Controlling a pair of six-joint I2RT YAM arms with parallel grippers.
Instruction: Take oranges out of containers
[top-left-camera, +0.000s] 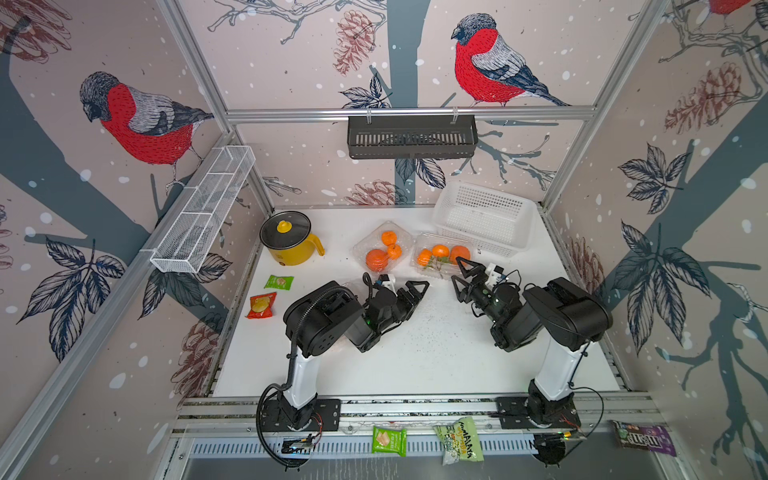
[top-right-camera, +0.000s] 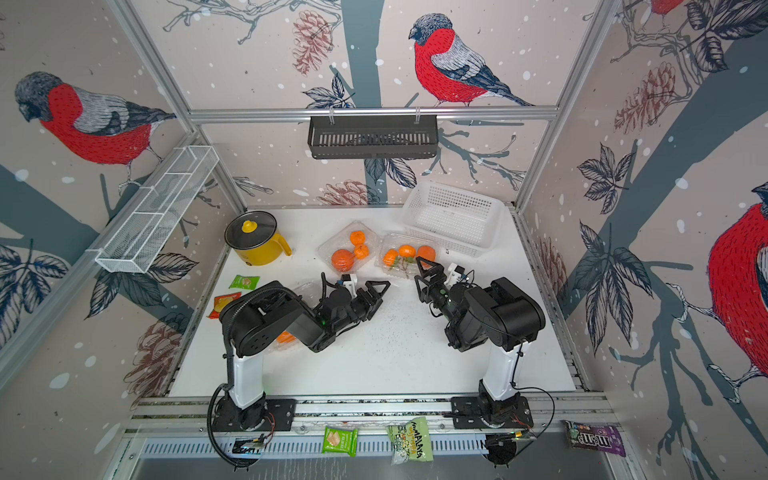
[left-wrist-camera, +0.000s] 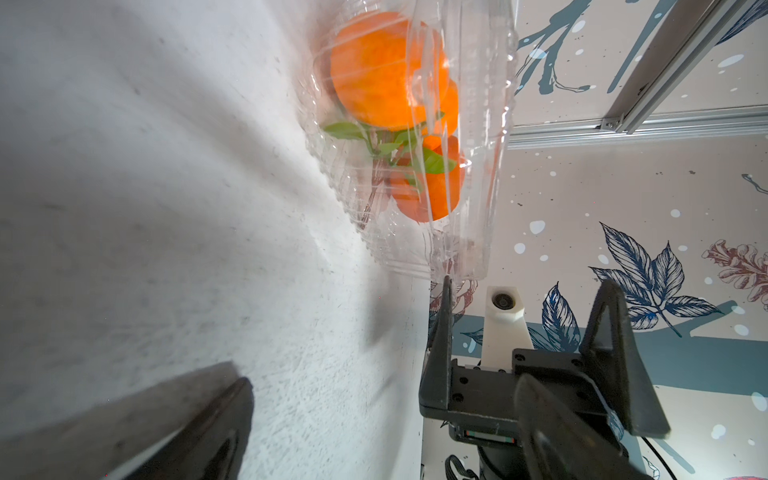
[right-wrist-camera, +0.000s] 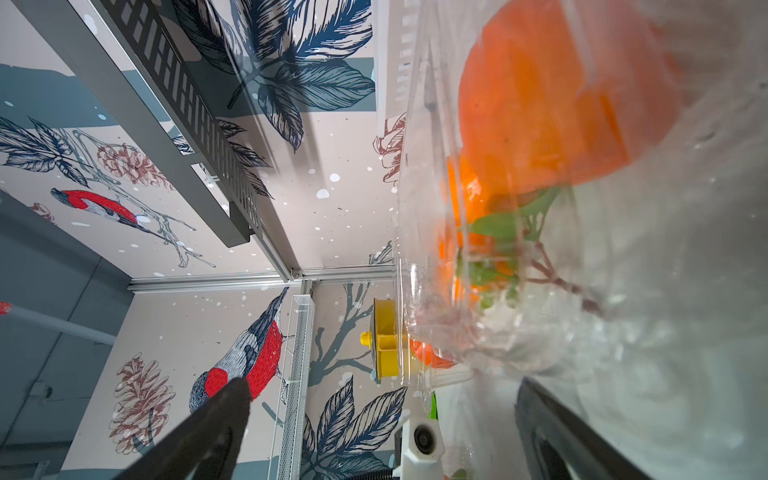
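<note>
Two clear plastic containers stand side by side at the table's back centre. The right container (left-wrist-camera: 480, 136) holds several oranges (left-wrist-camera: 380, 68) and a leafy green sprig (left-wrist-camera: 432, 160); the left container (top-left-camera: 364, 240) also has oranges (top-left-camera: 393, 251) in it. My right gripper stands open at the right container's front right corner, the clear wall just ahead of its fingers. My left gripper (top-left-camera: 420, 292) is open over bare table in front of the containers. A third clear container with something orange (top-right-camera: 285, 337) is partly hidden under my left arm.
Behind the containers sits an empty white basket (top-left-camera: 484, 216). A yellow pot (top-left-camera: 288, 240) stands back left, with green (top-left-camera: 279, 282) and red (top-left-camera: 261, 305) packets before it. The front centre and right of the table are free.
</note>
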